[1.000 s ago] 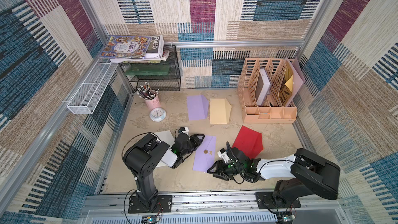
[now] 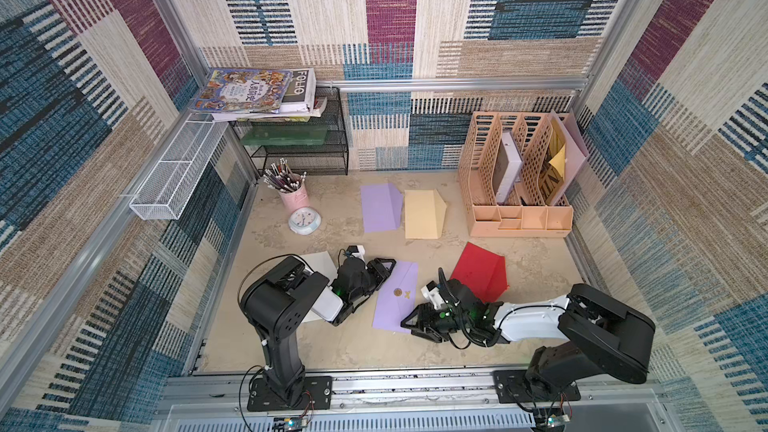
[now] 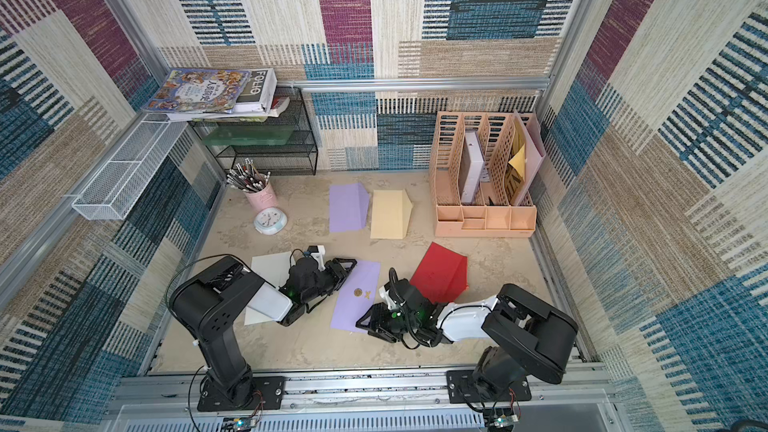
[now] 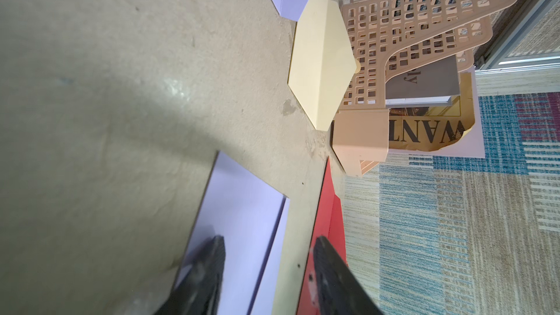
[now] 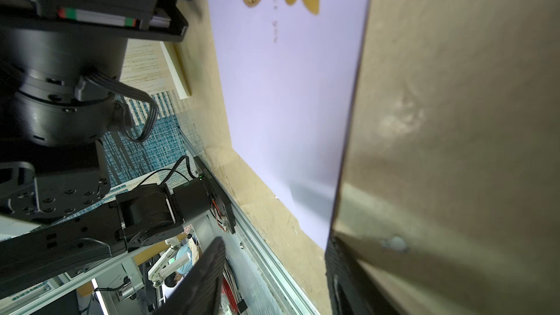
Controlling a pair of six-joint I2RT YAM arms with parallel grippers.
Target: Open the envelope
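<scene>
A lavender envelope with a gold seal and bow-shaped sticker [image 2: 392,304] lies flat between my grippers. My left gripper is open at its top end, low over the envelope's corner, with nothing visibly held. My right gripper is at the envelope's lower right corner, its fingers apart; one finger is right at the envelope's edge, and contact is hard to tell.
A red envelope [image 2: 477,268] lies to the right, white paper [image 3: 268,264] under the left arm. Purple [image 2: 381,206] and cream envelopes [image 2: 424,214] lie behind. A pink organizer [image 2: 512,224], clock [image 2: 305,221] and pen cup [image 2: 292,196] stand farther back.
My right gripper and arm have shifted very slightly in the top left view. The left arm and the envelope look unchanged.
</scene>
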